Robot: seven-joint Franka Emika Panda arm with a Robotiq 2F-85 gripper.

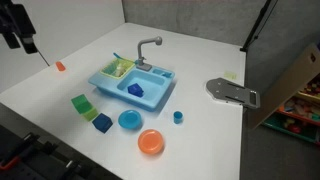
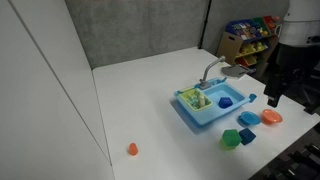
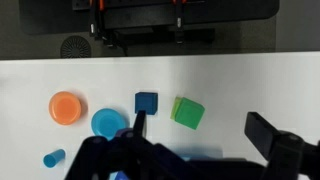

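Observation:
My gripper is open, its two black fingers wide apart and nothing visible between them. It hangs above the near side of the white table, high up at the left in exterior view 1. Below it are a green block point(image 3: 188, 112), a dark blue cube point(image 3: 146, 102), a light blue plate point(image 3: 108, 122) and an orange plate point(image 3: 66, 108). A small blue cup point(image 1: 178, 117) stands to the right of the plates. The toy sink point(image 1: 158, 99) has a grey faucet point(image 1: 148, 43), and a dark blue piece point(image 1: 135, 90) lies in its basin.
Green and yellow pieces point(image 1: 121, 68) fill one side of the sink. A grey tray-like object point(image 1: 232, 93) lies on the right of the table; a small orange object point(image 1: 60, 66) rests at the left. A wooden shelf point(image 1: 300, 90) stands beyond the table. Much of the white tabletop is bare.

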